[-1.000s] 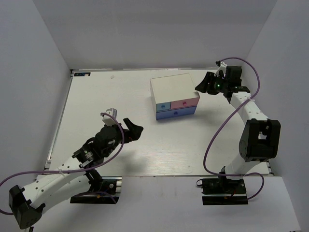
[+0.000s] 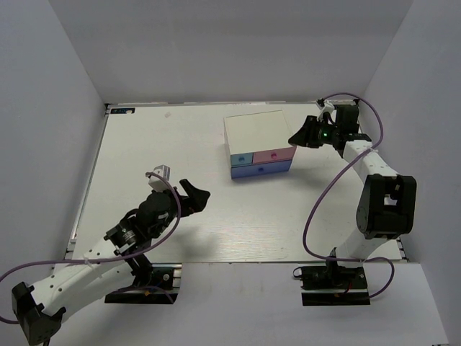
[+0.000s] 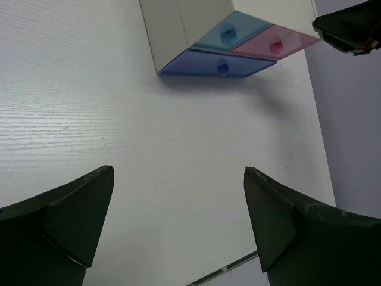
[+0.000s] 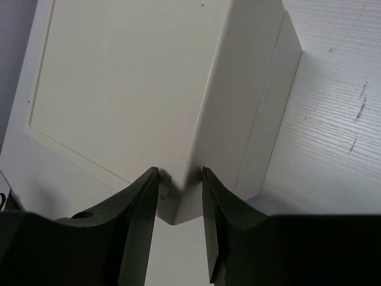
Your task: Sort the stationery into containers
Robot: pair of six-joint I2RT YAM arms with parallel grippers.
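Note:
A white drawer box (image 2: 256, 133) stands at the back, right of centre, with a light blue drawer (image 3: 235, 31) and a pink drawer (image 3: 277, 43) above a wide dark blue drawer (image 3: 217, 64). All three fronts look closed. My right gripper is nearly closed at the box's right front top corner, one fingertip on either side of its edge and seemingly touching it. Over the front left of the table, my left gripper is open and empty, apart from the box. No loose stationery shows.
The white table (image 2: 158, 137) is bare to the left of the box and in front of it. A grey wall (image 2: 414, 122) stands close on the right, beside the right arm. Purple cables (image 2: 310, 216) loop along both arms.
My right gripper has come slightly left and down against the box corner, and the box has shifted slightly left. The left gripper has moved a little to the left.

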